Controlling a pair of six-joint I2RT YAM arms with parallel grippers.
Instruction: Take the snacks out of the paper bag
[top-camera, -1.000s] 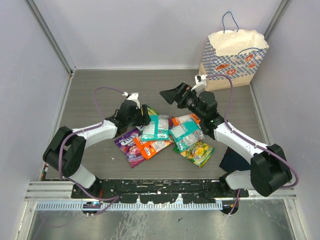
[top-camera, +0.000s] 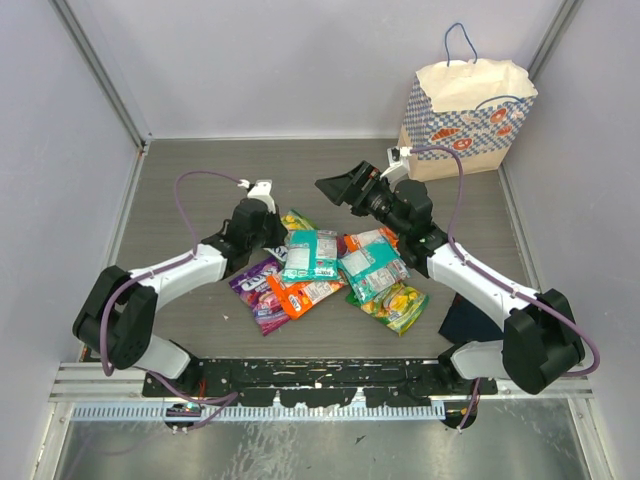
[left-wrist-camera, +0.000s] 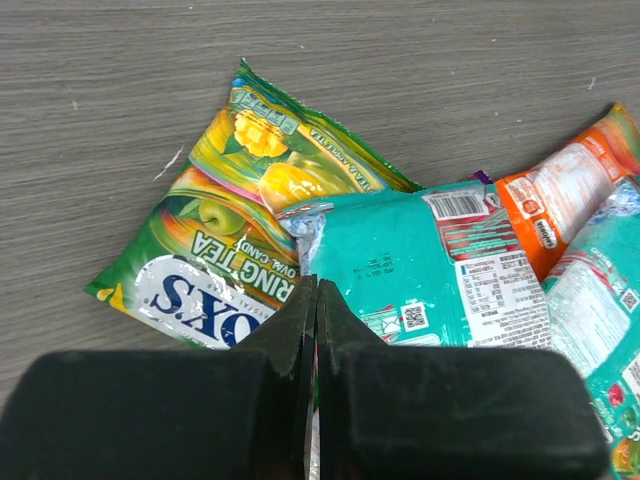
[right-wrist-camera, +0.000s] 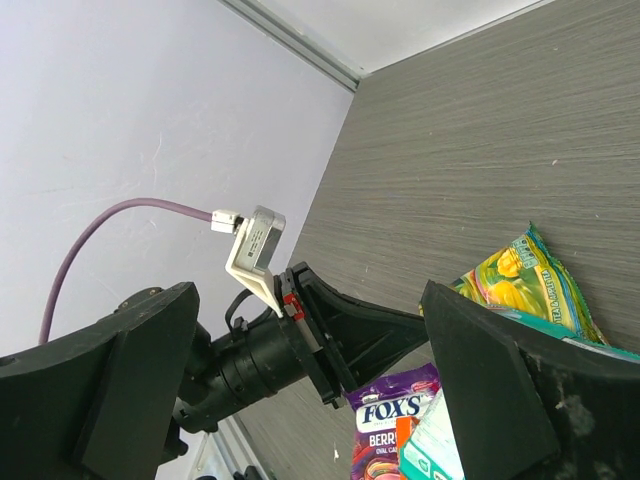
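Observation:
The paper bag stands upright at the back right; its inside is not visible. Snack packets lie in an overlapping pile mid-table: green Spring Tea, two teal packets, orange ones, purple Fox's and a yellow-green one. My left gripper is shut, nothing seen between its fingers, over the left end of the pile by the Spring Tea packet. My right gripper is open and empty, raised above the pile's back, in front and left of the bag.
Bare table shows at left and behind the pile. Walls border both sides and the back. A dark object lies at the front right beside the right arm.
The fingers of my left gripper closed at the left edge of the left teal packet without catching it. My left gripper has drawn slightly left and back from the teal packet, its fingers closer together than a second ago. The right gripper has shifted very slightly left; the packets look unmoved.

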